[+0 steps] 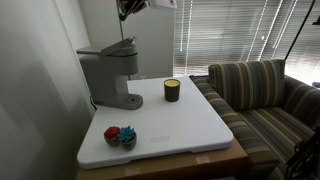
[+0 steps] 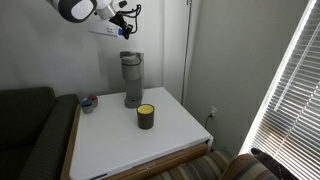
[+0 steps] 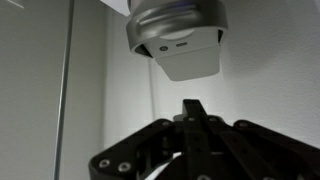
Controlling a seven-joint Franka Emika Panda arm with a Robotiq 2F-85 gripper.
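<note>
A grey coffee maker stands at the back left of the white table, its top apparently down. Just above it hangs my gripper, clear of the machine. In exterior view 2 the coffee maker is at the table's far end, below the gripper. The wrist view shows my gripper with its dark fingertips together and nothing visible between them. Ahead of them is the coffee maker's silver head.
On the white table stands a dark cup with a yellow inside, right of the machine. Two small containers with a red top and a blue top sit near the front left. The table's middle is free; a striped couch adjoins it.
</note>
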